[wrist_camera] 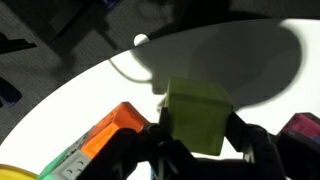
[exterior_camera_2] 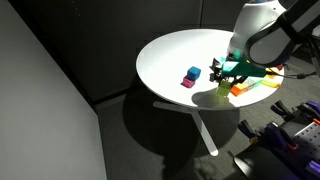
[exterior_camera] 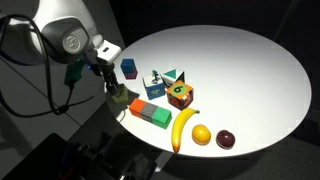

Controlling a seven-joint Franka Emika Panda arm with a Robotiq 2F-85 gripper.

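Note:
A yellow-green block (wrist_camera: 198, 115) sits between the fingers of my gripper, which is shut on it. In exterior view 1 the block (exterior_camera: 120, 94) is by the near-left edge of the round white table, beside the red end of a red-and-green block row (exterior_camera: 150, 113). Exterior view 2 shows the same block (exterior_camera_2: 224, 88) under the arm. A broad shadow lies on the table in the wrist view, and the block seems to be above the surface; the exact gap cannot be told.
A blue block stands on a pink one at the table's left. Patterned cubes (exterior_camera: 180, 95) are near the middle. A banana (exterior_camera: 181, 130), an orange (exterior_camera: 201, 134) and a dark red fruit (exterior_camera: 225, 139) lie toward the front. The right and far parts of the table are clear.

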